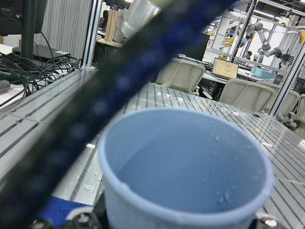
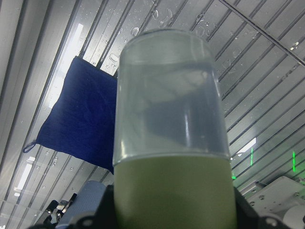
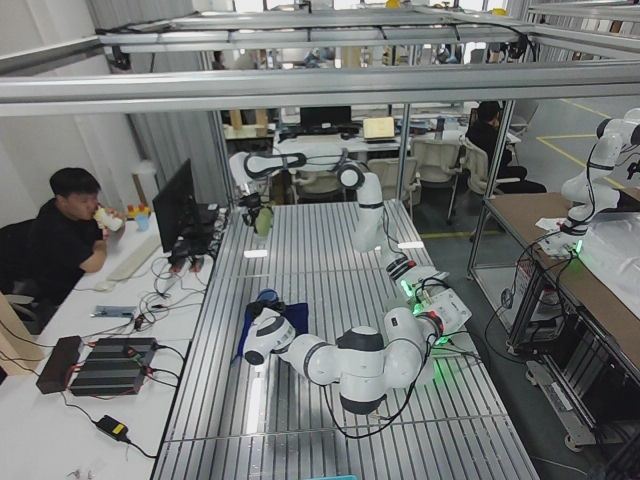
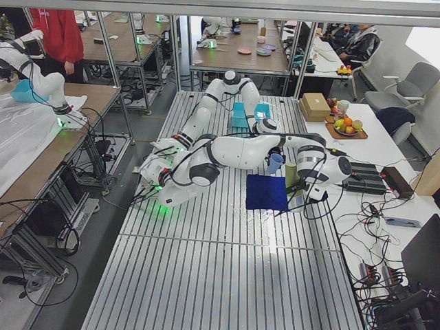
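Note:
A light blue cup (image 1: 186,171) fills the lower left wrist view, held upright by my left gripper (image 3: 262,308), which is shut on it above a blue cloth; the cup (image 4: 275,163) also shows in the camera right view. A clear-and-green container (image 2: 174,191) fills the middle of the right wrist view, with my right gripper shut on it; in the camera left view this green container (image 3: 262,222) hangs from the right gripper (image 3: 255,215) at the far left of the slatted table. A dark blurred band crosses the left wrist view diagonally.
The slatted metal table (image 4: 206,289) has water drops and bare space around the cloth. A teal bin (image 4: 240,113) sits at one end. Side desks hold a monitor, cables and black boxes. A person sits at the left desk.

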